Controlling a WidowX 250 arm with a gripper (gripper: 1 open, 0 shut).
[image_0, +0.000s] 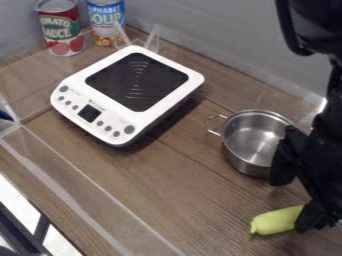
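Observation:
My black gripper (305, 200) is low at the right edge, over a light green elongated object (274, 222) lying on the wooden counter, its right end hidden behind the fingers. The fingers are open; whether they surround the object's end is unclear. Just above and left of the gripper sits a steel pot (251, 140), partly behind the arm.
A white portable induction cooktop (131, 88) sits upper left. A tomato sauce can (60, 28) and an alphabet soup can (107, 20) stand at the back. The middle and lower left of the wooden counter (147, 190) are clear.

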